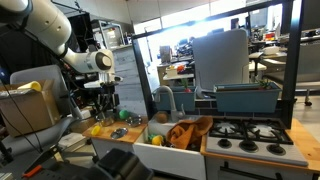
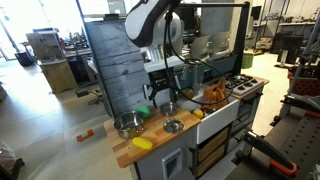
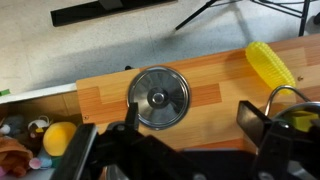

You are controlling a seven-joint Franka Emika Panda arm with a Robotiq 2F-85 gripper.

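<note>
My gripper is open above the wooden counter, its fingers apart at the bottom of the wrist view with nothing held between them. A round metal lid with a dark knob lies flat on the wood, just beyond the fingers. To the right is a yellow, bumpy object that looks like corn. A metal pot shows partly at the right edge, with something yellow inside; the finger covers some of it. In exterior view 2, two metal pots stand on the counter, a nearer one and a farther one.
A sink full of toys and a brown item lies right of the lid in exterior view 1. Beyond it are the stove and a blue-green dish rack. A faucet rises behind the sink. A green object sits near the pots.
</note>
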